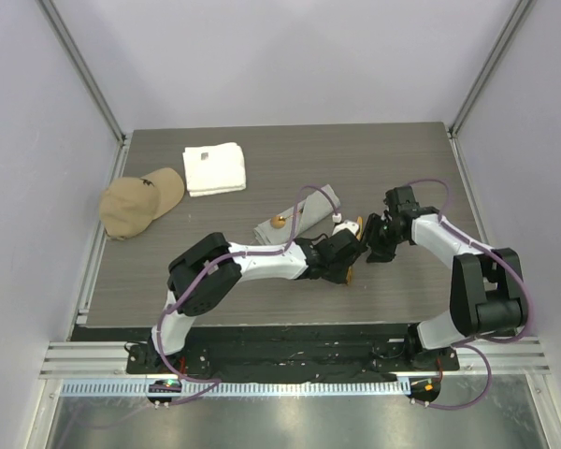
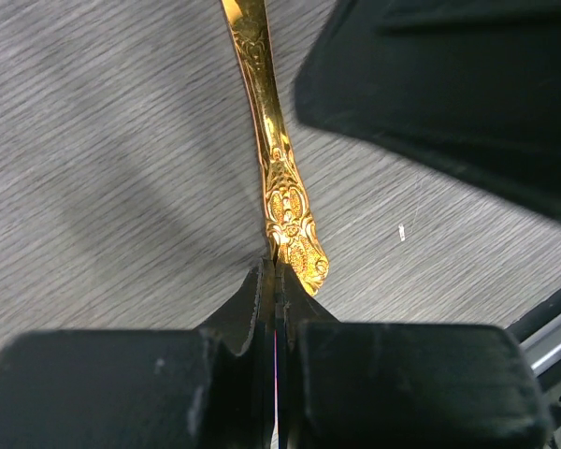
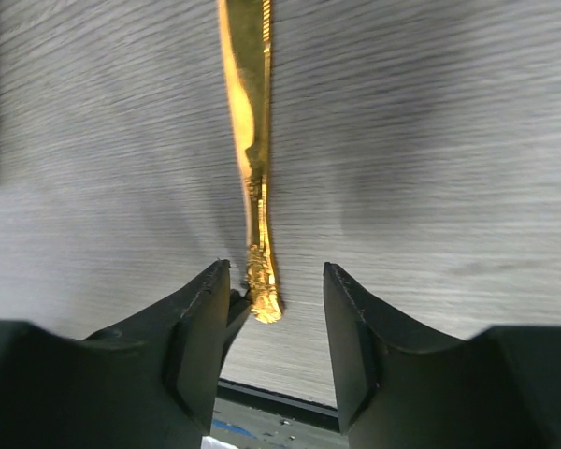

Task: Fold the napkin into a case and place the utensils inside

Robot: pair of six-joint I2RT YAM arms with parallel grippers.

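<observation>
A gold knife (image 3: 250,140) is held just above the table; its ornate handle end (image 2: 294,229) is in my left gripper, which is shut right at that end. My right gripper stands part open over the same handle end, the knife between and below its fingertips. In the top view, the folded grey napkin (image 1: 312,208) lies behind both grippers with a gold spoon (image 1: 279,221) on it.
A stack of white cloths (image 1: 213,169) and a tan cap (image 1: 131,203) lie at the left. The back and left front of the table (image 1: 168,290) are clear.
</observation>
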